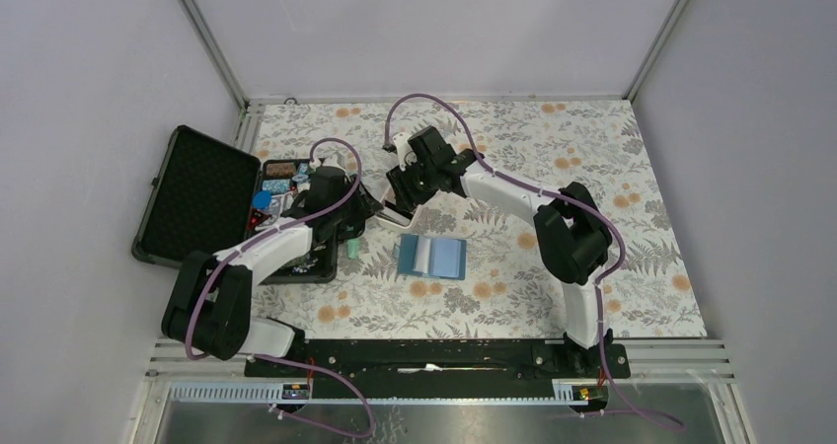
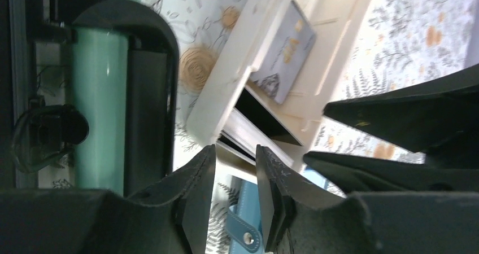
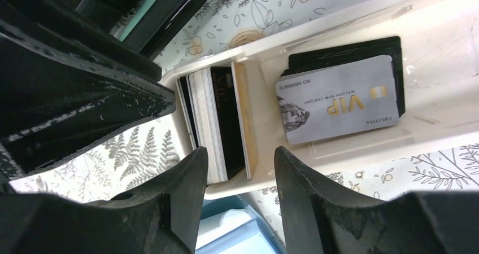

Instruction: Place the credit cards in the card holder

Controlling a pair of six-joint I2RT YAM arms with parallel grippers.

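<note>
A long white tray holds credit cards. Several cards stand on edge at its near end. In its middle a silver VIP card lies flat on dark cards. The same silver card shows in the left wrist view. My left gripper is part open at the tray's near end, nothing seen held between its fingers. My right gripper stands open over the tray, its fingers empty. The blue card holder lies open on the table in front of the tray.
A black case with several items stands left of the tray, its lid open. A green strip lies by the case edge. The two grippers are close together. Table space at the right is clear.
</note>
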